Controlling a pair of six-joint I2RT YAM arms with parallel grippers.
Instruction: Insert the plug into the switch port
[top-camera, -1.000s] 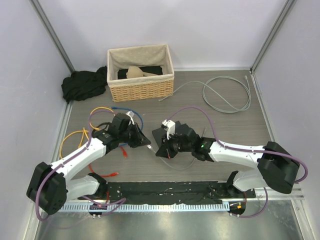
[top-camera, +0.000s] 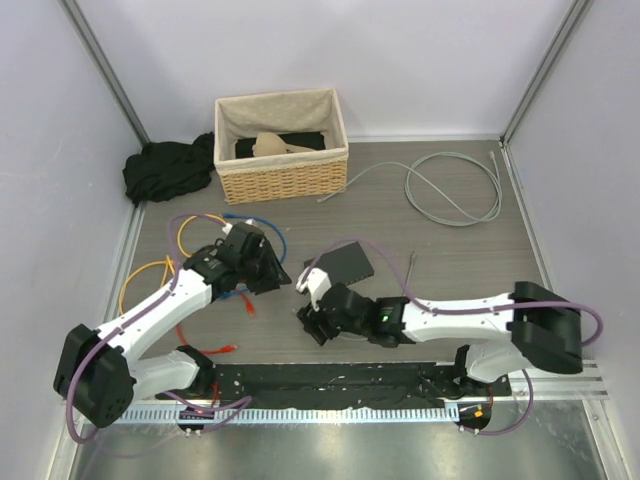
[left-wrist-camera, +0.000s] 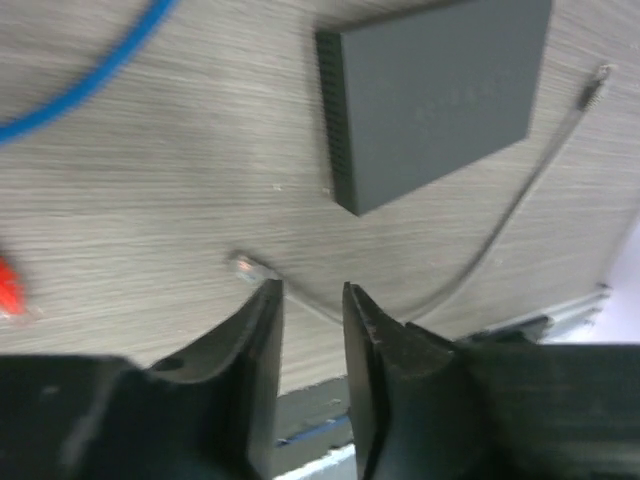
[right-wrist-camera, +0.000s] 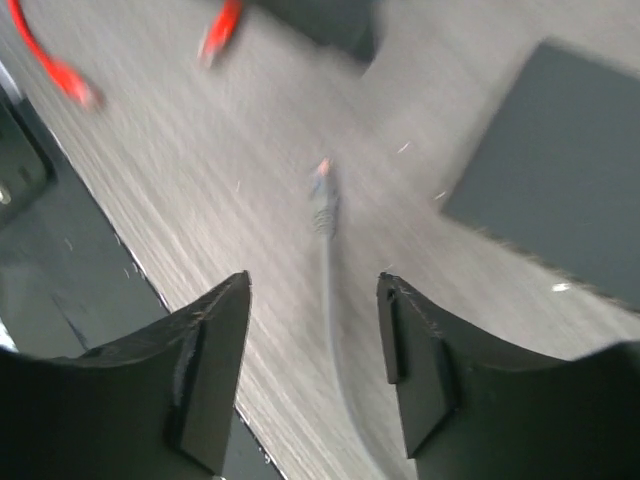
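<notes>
A grey cable with a plug lies on the table; in the right wrist view the plug points up between and beyond the fingers. The dark switch box, a flat grey slab, sits behind it. My left gripper hangs left of the box, its fingers parted with nothing visible between them. My right gripper is open above the cable, in front of the box, the plug ahead of its fingertips.
Blue, red and yellow cables lie at the left. A wicker basket and black cloth stand at the back. A coiled grey cable lies at the back right.
The plug, which was held up between the two grippers, now lies on the table. My left gripper has drawn back leftward; my right gripper has moved toward the front and left, lower over the cable.
</notes>
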